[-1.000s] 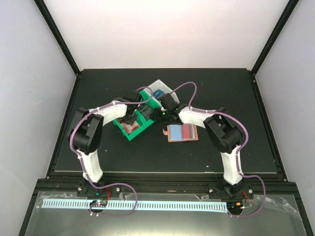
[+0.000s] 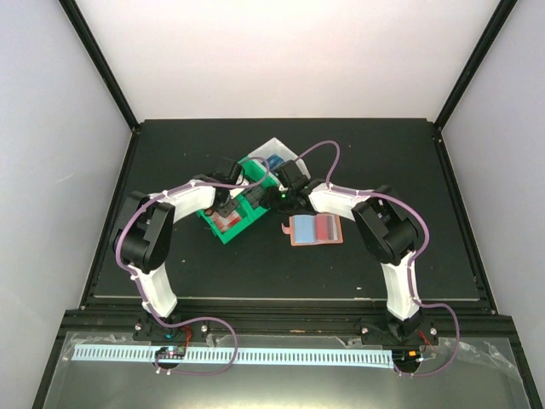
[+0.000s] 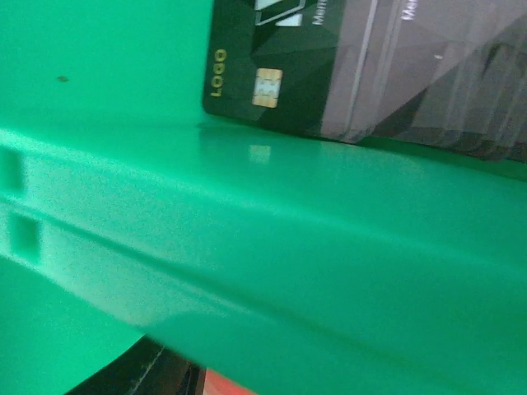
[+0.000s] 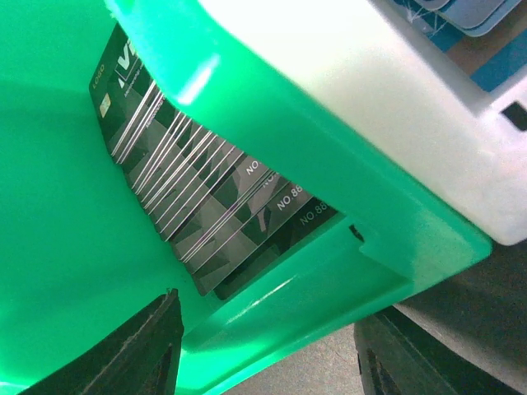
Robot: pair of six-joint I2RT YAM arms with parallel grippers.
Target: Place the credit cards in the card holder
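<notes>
Black credit cards lie overlapped in one compartment of the green divided tray; the left wrist view shows their chip edge (image 3: 268, 86). Reddish cards (image 2: 226, 221) are in the tray's near compartment. The pink card holder (image 2: 340, 241) lies flat to the right, with blue and red areas. At the tray's left side is my left gripper (image 2: 232, 203); just a dark fingertip (image 3: 148, 374) appears low in its wrist view, and what it holds is hidden. My right gripper has its fingers apart on either side of the tray's wall, no card between them.
A white tray (image 2: 301, 162) with blue cards adjoins the green tray on its far right side. Purple cables (image 2: 332, 152) loop over both arms. The black table is clear in front and at the far right.
My left gripper has shifted slightly toward the right and nearer the black cards, its arm and cable moving with it. The right arm, trays and card holder look unmoved.
</notes>
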